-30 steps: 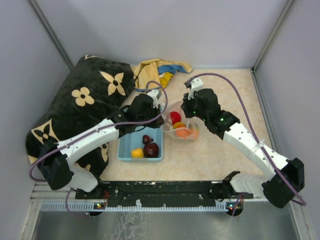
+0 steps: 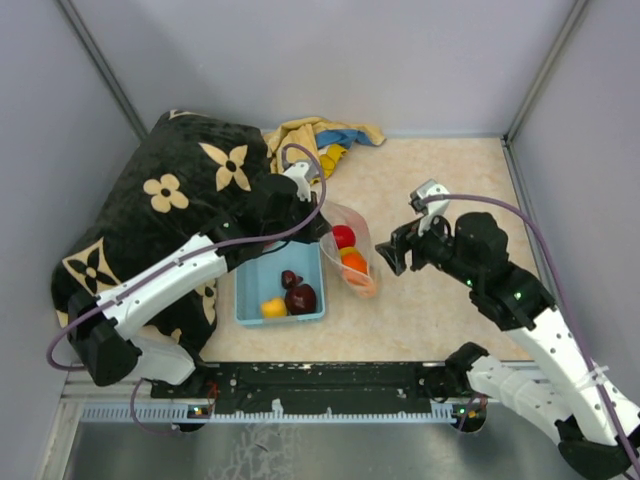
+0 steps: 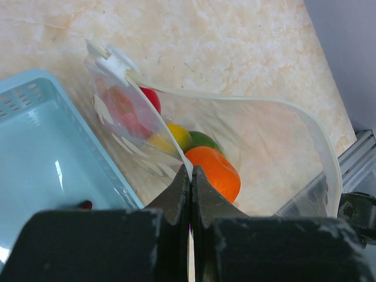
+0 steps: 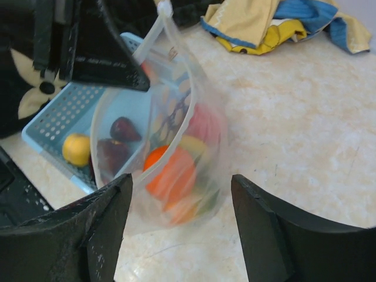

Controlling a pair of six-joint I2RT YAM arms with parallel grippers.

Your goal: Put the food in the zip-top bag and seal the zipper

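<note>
A clear zip bag (image 2: pixel 357 280) holds red, yellow, green and orange food, including an orange piece (image 3: pixel 212 171). My left gripper is shut on the bag's rim, holding it up by one edge. My right gripper (image 2: pixel 400 250) stands open to the right of the bag, its fingers either side of the bag in the right wrist view (image 4: pixel 182 205). A blue bin (image 2: pixel 250 311) left of the bag holds a yellow piece (image 4: pixel 76 148) and dark red pieces (image 2: pixel 300 298).
A dark flowered cushion (image 2: pixel 150 200) fills the left side. Yellow and blue cloths (image 2: pixel 300 135) lie at the back. The tan table top (image 2: pixel 460 170) is clear at the back right.
My right gripper has left the bag and moved right and toward the front, now open. My left gripper shifted slightly left and back with the bag's rim.
</note>
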